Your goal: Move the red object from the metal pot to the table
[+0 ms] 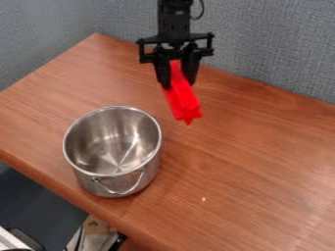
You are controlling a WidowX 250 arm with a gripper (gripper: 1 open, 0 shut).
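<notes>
My black gripper (178, 78) is at the top middle of the camera view, shut on the upper end of a bright red object (182, 97). The red object hangs down from the fingers, its lower end slanting to the right. It is behind and to the right of the metal pot (81, 147), clear of the rim. Whether its lower end touches the wooden table (249, 157) is hard to tell. Nothing shows inside the shiny silver pot, which stands near the table's left front edge.
Bare wood stretches across the right side and far left of the table. A grey wall (288, 49) rises behind it. Beyond the front left edge is a dark drop with some equipment (94, 235) at the bottom.
</notes>
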